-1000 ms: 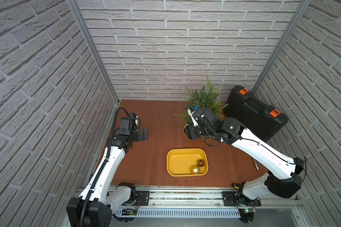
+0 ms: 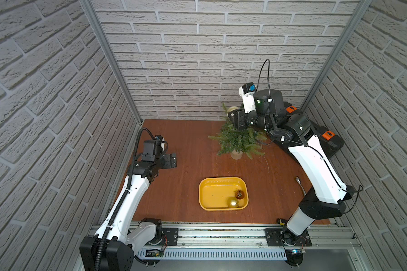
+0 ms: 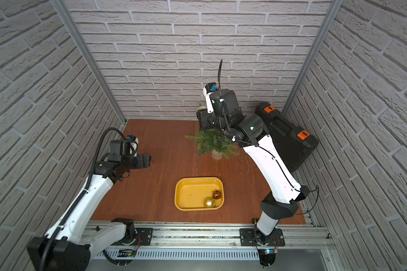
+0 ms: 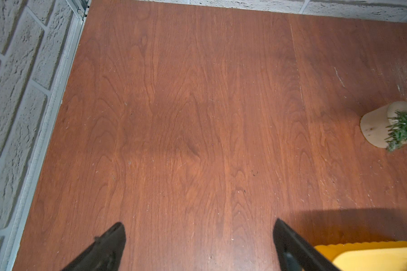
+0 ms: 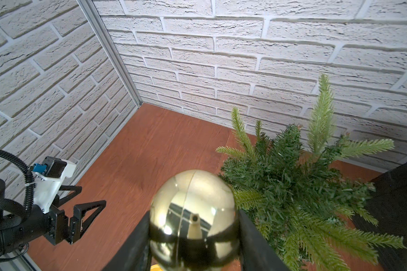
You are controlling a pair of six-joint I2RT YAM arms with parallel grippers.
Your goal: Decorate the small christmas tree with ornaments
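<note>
The small green Christmas tree stands toward the back of the table in a pale round base. A shiny gold ball ornament sits between the fingers of my right gripper, held in the air beside the tree's upper branches. In the top left view only a sliver of that ball shows past the gripper. My left gripper is open over bare table at the left, nothing between its fingers. Inside the yellow tray lie another gold ball and a brown ball.
Behind the right arm, a black case with orange latches stands against the right wall. A spoon-like metal tool lies at the table's right. Between left arm and tree the table is clear.
My right arm has risen and swung back from in front of the tree, carrying the gold ball, and now covers much of the tree and case. The left arm and the tray have stayed put.
</note>
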